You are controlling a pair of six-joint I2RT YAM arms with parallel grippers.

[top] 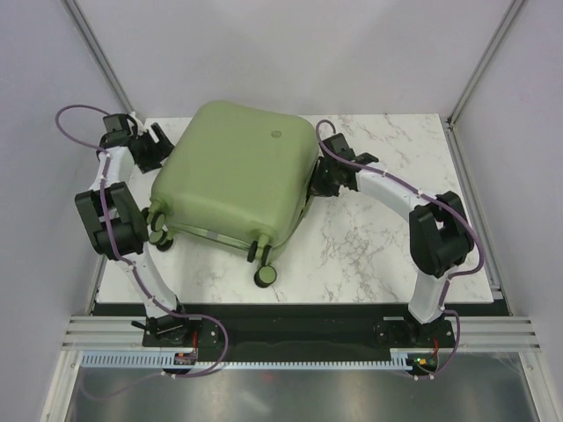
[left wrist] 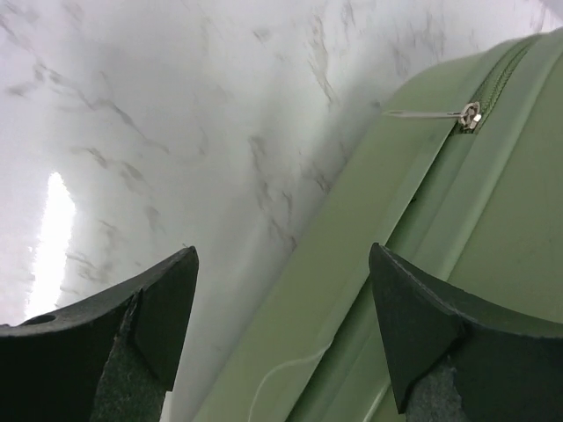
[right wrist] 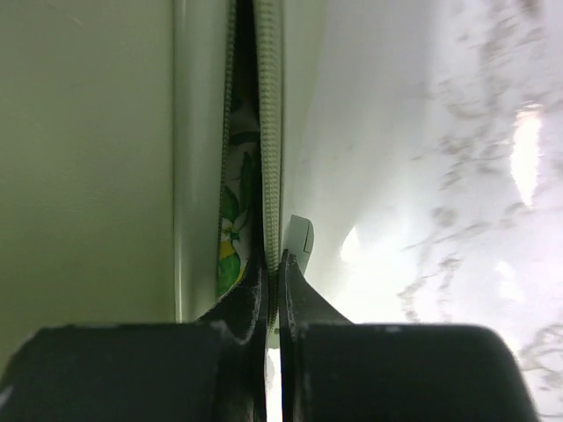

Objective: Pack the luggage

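Observation:
The green suitcase [top: 242, 167] lies slanted on the table with its lid down and its wheels toward the front. At its right side my right gripper [top: 314, 182] is shut on the zipper edge [right wrist: 269, 132]; beside that edge a dark gap shows flowered cloth [right wrist: 230, 220] inside. My left gripper stands open at the suitcase's upper left side. Nothing is clamped between its fingers, though the right one overlaps the suitcase side in the left wrist view. A metal zipper pull [left wrist: 471, 116] sits farther along that side, where the zip track shows.
Wheels [top: 265, 276] stick out at the suitcase's front end. Marble table [top: 387, 255] is bare to the right and at the front. Pale walls [top: 264, 53] close off the back and sides.

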